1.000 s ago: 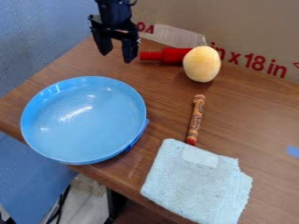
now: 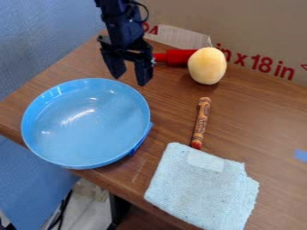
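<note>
My dark gripper [image 2: 127, 70] hangs at the top centre, above the back of the blue plate [image 2: 85, 122], its two fingers apart with nothing visible between them. Just right of it lies a red object [image 2: 174, 57], partly behind a yellow egg-shaped object [image 2: 206, 66]. An orange, red-tipped stick [image 2: 200, 122] lies at the middle right of the table, and a pale blue folded cloth [image 2: 202, 189] is at the front right.
The wooden table [image 2: 270, 126] is clear on the far right apart from a small blue mark. A cardboard panel [image 2: 270, 36] stands along the back. The table's edge runs along the left, beside the plate.
My gripper has moved down in the view, toward the plate, and slightly to the right. The objects on the table have not moved.
</note>
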